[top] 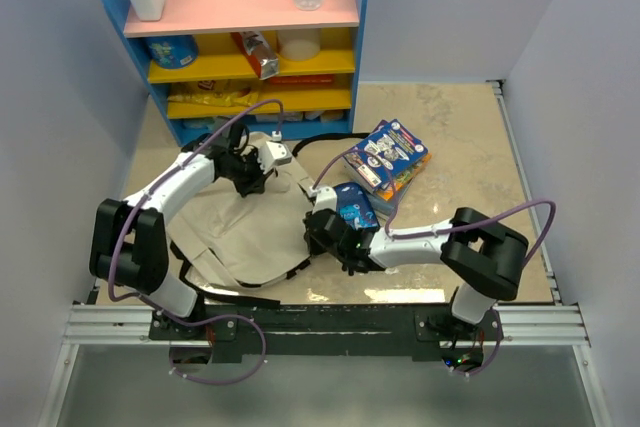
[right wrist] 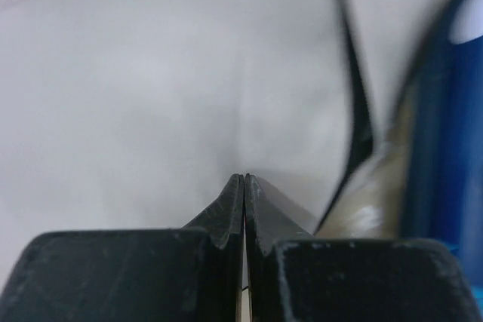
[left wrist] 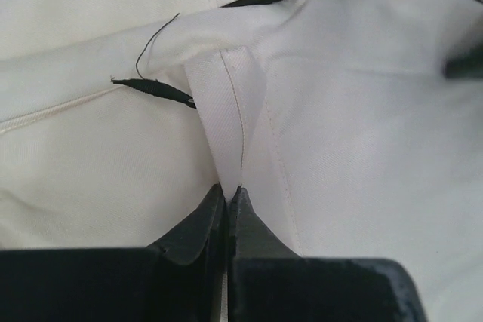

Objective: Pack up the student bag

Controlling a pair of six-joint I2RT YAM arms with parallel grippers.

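Note:
The cream-white student bag [top: 235, 242] with dark trim lies flat on the table's left half. My left gripper is shut on a fold of its white fabric, beside a seam with a dark zipper end. From above, this gripper [top: 258, 183] sits over the bag's upper part. Shut with nothing showing between its fingertips, my right gripper is over the white cloth near the bag's dark-trimmed right edge. A blue case [top: 354, 205] lies just right of the bag, partly hidden under the right arm. Several books [top: 390, 155] are stacked behind it.
A blue-framed shelf [top: 250, 12] with pink and yellow boards stands at the back left, holding bottles and packets. A black strap [top: 325, 137] curves behind the bag. The table's right side [top: 480, 167] is clear.

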